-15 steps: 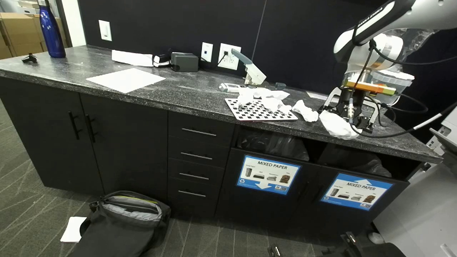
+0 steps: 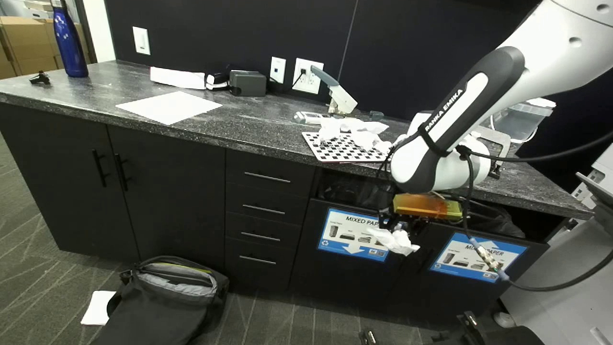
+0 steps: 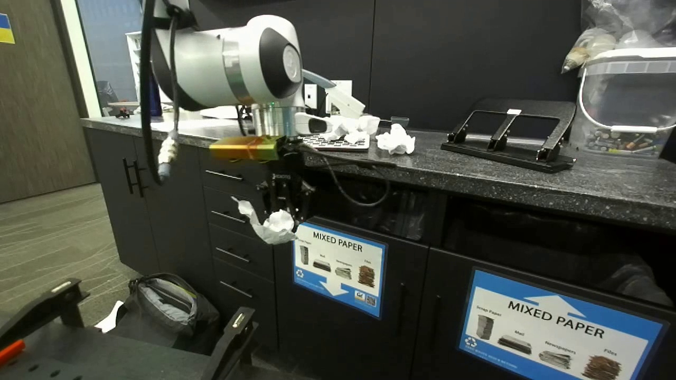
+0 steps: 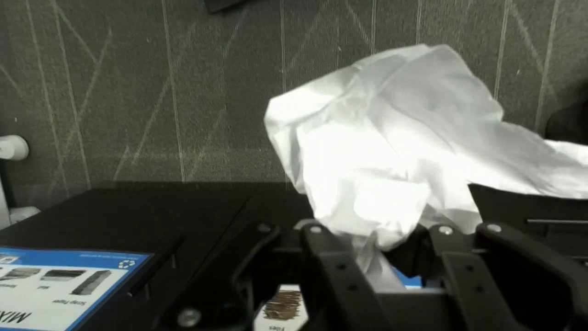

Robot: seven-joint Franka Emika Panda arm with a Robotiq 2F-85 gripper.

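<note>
A crumpled white paper (image 4: 380, 143) is pinched between the fingertips of my gripper (image 3: 283, 212), which is shut on it. In exterior view 1 the held paper (image 2: 395, 239) hangs before the cabinet front, below the counter's edge and partly over the left "MIXED PAPER" label (image 2: 351, 240). Dark carpet shows beneath it in the wrist view. More crumpled paper (image 3: 347, 126) lies on the checkered board (image 2: 347, 150) on the counter. To the right of the board rests a separate crumpled piece (image 3: 396, 140).
Below the countertop (image 2: 253, 123) are open bin slots (image 3: 367, 199) above the labelled doors. A black metal stand (image 3: 516, 136) and a clear bucket (image 3: 627, 107) occupy the counter's right side. A black bag (image 2: 166, 299) sits on the floor at left.
My gripper has moved left and down in exterior view 1, carrying the paper from the counter near the black stand to below the counter's front edge.
</note>
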